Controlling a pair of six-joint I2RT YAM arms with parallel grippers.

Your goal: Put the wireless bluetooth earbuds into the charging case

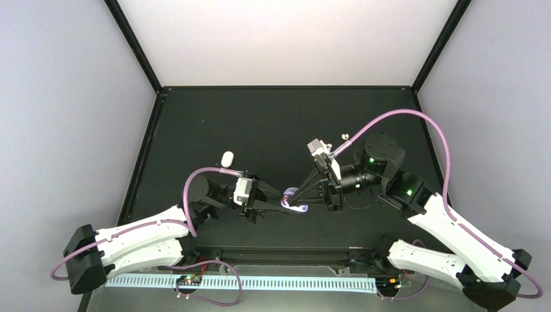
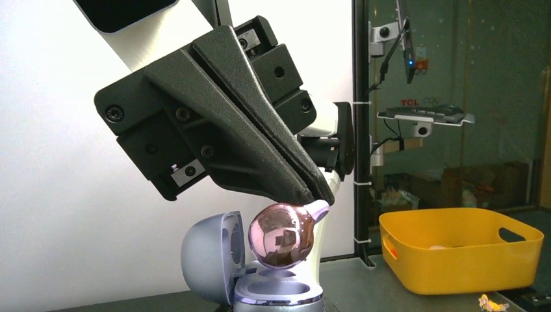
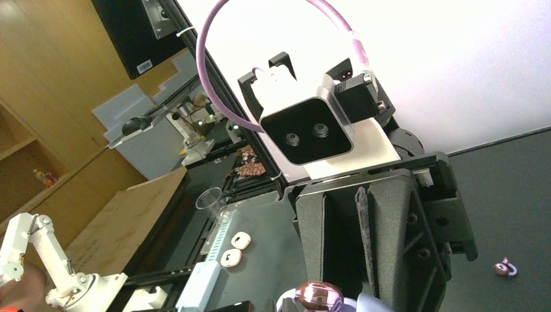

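The lavender charging case [image 2: 276, 296] stands open, lid [image 2: 206, 260] raised, held at the middle of the top view by my left gripper [image 1: 276, 203], which is shut on it. My right gripper is shut at the tip of a shiny pink earbud [image 2: 279, 237], held just over the case's wells in the left wrist view. A second pink earbud [image 3: 503, 268] lies on the dark mat in the right wrist view.
A white oval object [image 1: 227, 159] lies behind the left arm, and small white pieces [image 1: 345, 136] lie behind the right gripper. The back of the mat [image 1: 260, 114] is clear.
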